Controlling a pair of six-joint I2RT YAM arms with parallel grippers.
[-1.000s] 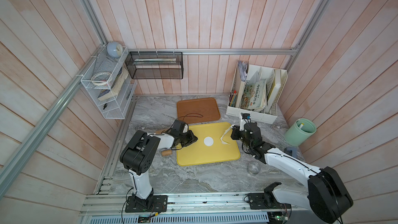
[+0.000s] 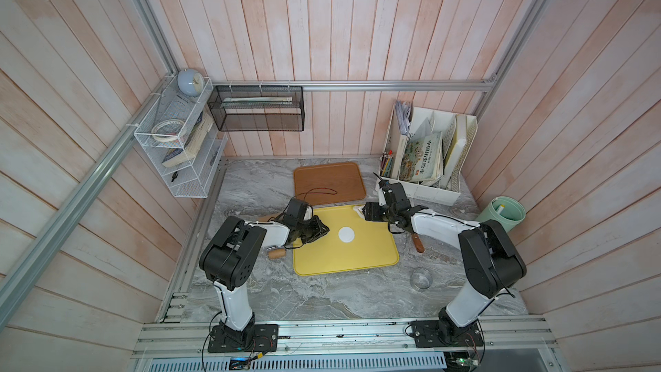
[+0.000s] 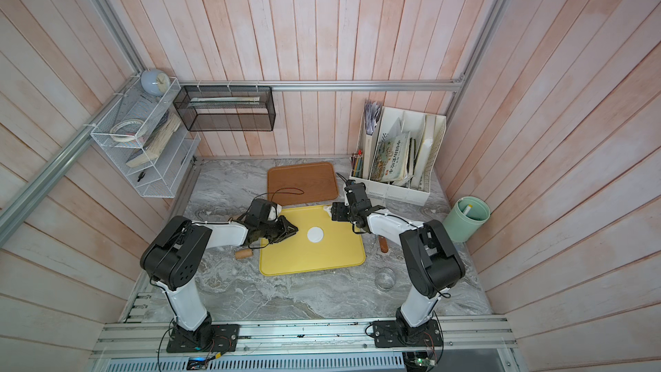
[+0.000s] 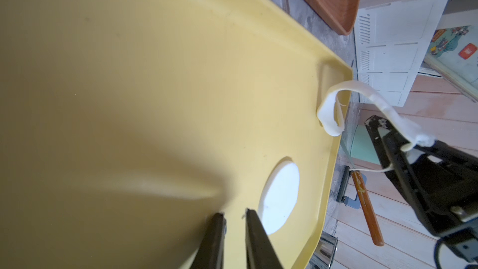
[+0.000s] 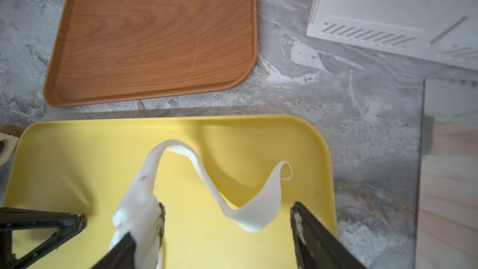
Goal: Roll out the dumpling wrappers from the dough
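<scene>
A flat white dough disc (image 2: 346, 234) lies in the middle of the yellow tray (image 2: 344, 272). In the right wrist view a curled white dough strip (image 5: 259, 211) droops over the tray's back right part, one end clinging to a finger of my right gripper. That gripper is open, its fingers wide apart. My left gripper is low over the tray's left side, left of the disc. A narrow, empty gap separates its fingertips. The disc (image 4: 280, 196) appears just beyond them.
A brown tray (image 2: 329, 182) lies behind the yellow one. A wooden cylinder (image 2: 276, 252) rests at its left edge. On the right are a brown handle (image 2: 418, 242), a clear glass (image 2: 420, 278) and a green bin (image 2: 501, 217). The yellow tray's front is clear.
My right gripper has moved left and inward over the tray's back right corner, carrying the dough strip along. The left arm and the disc look unmoved.
</scene>
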